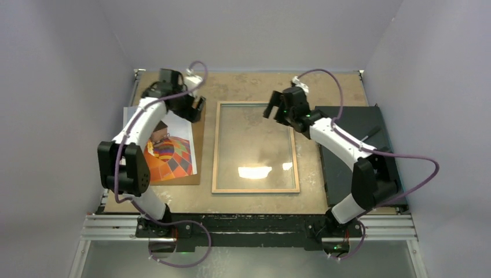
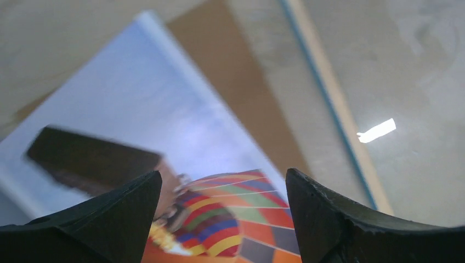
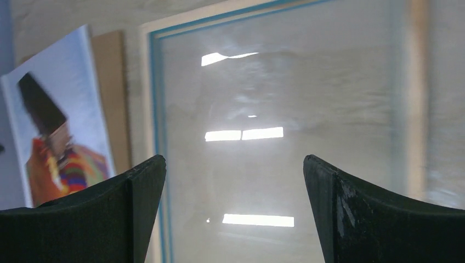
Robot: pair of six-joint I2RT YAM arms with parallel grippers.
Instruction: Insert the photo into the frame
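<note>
The photo (image 1: 171, 156) of a hot-air balloon lies on a brown board (image 1: 198, 139) at the left, its edge also clear in the left wrist view (image 2: 120, 93). The wooden frame (image 1: 296, 162) with a glossy clear pane lies in the middle, apart from the board. My left gripper (image 1: 191, 107), blurred, is raised over the photo's upper right corner, its fingers apart with nothing visible between them. My right gripper (image 1: 275, 107) stands open above the frame's upper right part, empty.
A dark board (image 1: 353, 174) with a dark tool (image 1: 370, 132) on it lies at the right, partly under the right arm. The table strip (image 1: 243, 84) behind the frame is clear. Grey walls enclose the sides and back.
</note>
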